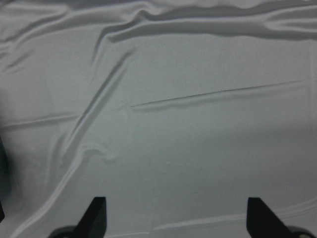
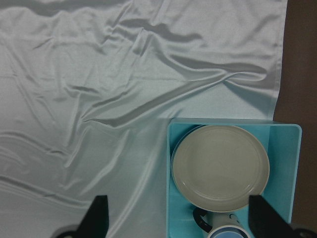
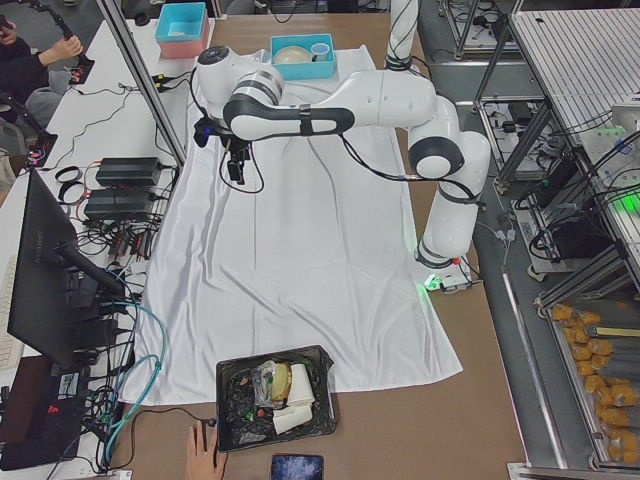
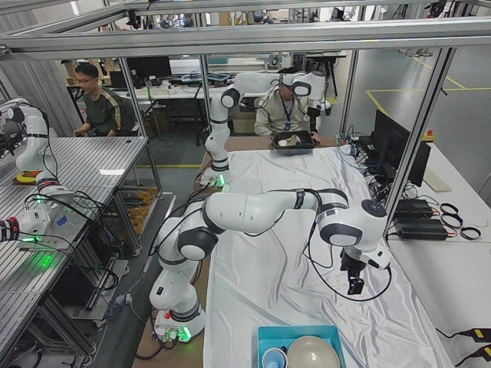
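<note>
My left gripper [image 3: 238, 170] hangs over the white cloth [image 3: 290, 260]; its wrist view shows only wrinkled cloth between open fingers. My right gripper [image 4: 354, 280] is open above the cloth near the light blue bin [image 2: 282, 163]. The bin holds a beige plate [image 2: 220, 166] and a blue-and-white mug [image 2: 225, 230]. Neither gripper has anything between its fingers.
A black tray [image 3: 240, 425] with bags and pale items sits at the other end of the cloth, by a person's hand. Monitors and cables line one side, metal frames and benches the other. The middle cloth is clear.
</note>
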